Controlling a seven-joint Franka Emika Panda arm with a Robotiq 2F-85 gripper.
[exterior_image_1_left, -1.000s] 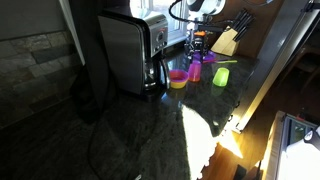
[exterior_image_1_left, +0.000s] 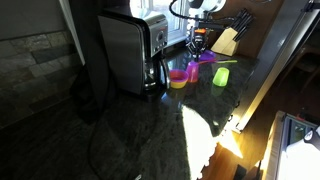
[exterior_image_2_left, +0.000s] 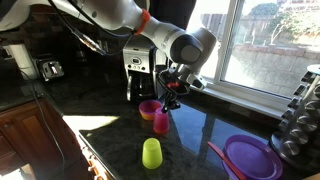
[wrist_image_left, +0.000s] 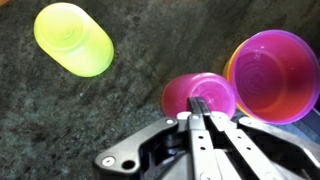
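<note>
A pink cup (exterior_image_2_left: 161, 123) stands on the dark counter, apparently upside down, beside a stacked bowl or cup pair (exterior_image_2_left: 149, 108), pink inside and orange-yellow outside. Closer to the counter's front is a yellow-green cup (exterior_image_2_left: 152, 153). My gripper is shut with nothing seen between its fingers. From the wrist, its tips overlap the pink cup (wrist_image_left: 180, 94), hiding part of it; whether they touch it cannot be told. The bowl (wrist_image_left: 274, 75) lies to its right, the yellow-green cup (wrist_image_left: 75, 40) to its upper left.
A purple plate (exterior_image_2_left: 262, 160) with a red utensil (exterior_image_2_left: 226, 160) across it lies to the right, near a spice rack (exterior_image_2_left: 298, 123). A coffee maker (exterior_image_1_left: 137, 55) stands by the window. The counter (exterior_image_1_left: 145, 140) is clear in front of it.
The gripper has shifted slightly above the pink cup, and more of the purple plate and red utensil behind it shows. The cups and bowl look about where they were.
</note>
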